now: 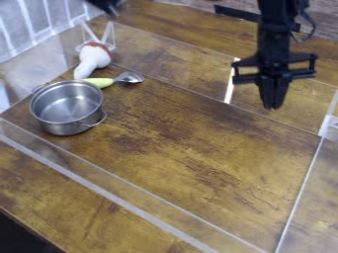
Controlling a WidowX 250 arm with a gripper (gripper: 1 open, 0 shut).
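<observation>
My gripper hangs at the upper right over the wooden table, shut, with nothing visible between its fingers. A steel pot with side handles rests at the left of the table. Just behind it lie a utensil with a pale green handle and metal head, and a white mushroom-like object with a reddish cap.
The middle and front of the wooden table are bare. Clear panels or edges run along the front and right sides. A white barred rail stands at the back left.
</observation>
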